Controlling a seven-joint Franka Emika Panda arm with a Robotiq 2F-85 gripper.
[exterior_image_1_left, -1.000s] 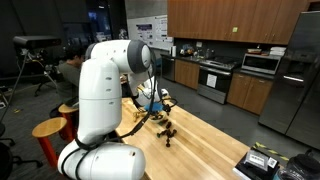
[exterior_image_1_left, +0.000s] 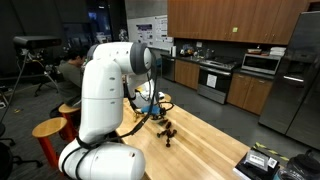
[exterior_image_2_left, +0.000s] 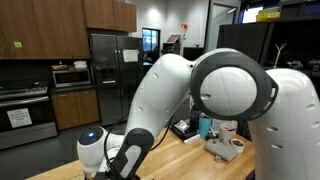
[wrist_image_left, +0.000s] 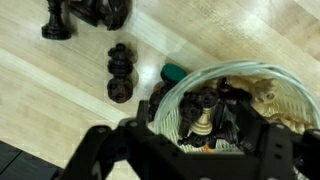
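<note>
A pale woven basket (wrist_image_left: 185, 90) fills the right half of the wrist view, with dark and light chess pieces inside. My gripper is over the basket, its fingers (wrist_image_left: 140, 148) well apart. Between them a light piece (wrist_image_left: 203, 122) shows among dark ones; nothing is clearly gripped. Bare wood left of the basket carries several dark chess pieces, among them one piece (wrist_image_left: 122, 65) lying nearest the rim and another (wrist_image_left: 57, 22) at the upper left. In exterior view 1 the gripper (exterior_image_1_left: 150, 108) is small and its fingertips are hard to make out.
Dark pieces (exterior_image_1_left: 168, 134) stand on the wooden table (exterior_image_1_left: 205, 155) in front of the gripper. A black device (exterior_image_1_left: 258, 163) sits at the right edge. The table's middle right is free. Kitchen cabinets and a fridge (exterior_image_1_left: 292, 92) are far behind.
In exterior view 1 the wrist and gripper have shifted slightly over the basket area. The dark pieces on the table look unmoved.
</note>
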